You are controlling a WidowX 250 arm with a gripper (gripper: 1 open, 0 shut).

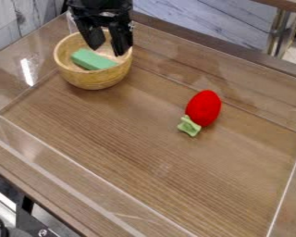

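A wooden bowl (pixel 92 80) on the table at the upper left holds a pale green block (pixel 92 59). Right above the bowl is my black gripper (pixel 104 42), its fingers spread apart over the bowl's back part; whether anything is between them I cannot make out. A red oval object (pixel 203 106) lies at the right of centre, with a small light green piece (pixel 189 125) touching its lower left.
The wooden table (pixel 138 176) is clear across its front and middle. A wooden ledge (pixel 281 7) is at the top right, and a white panelled surface stands at the far left back.
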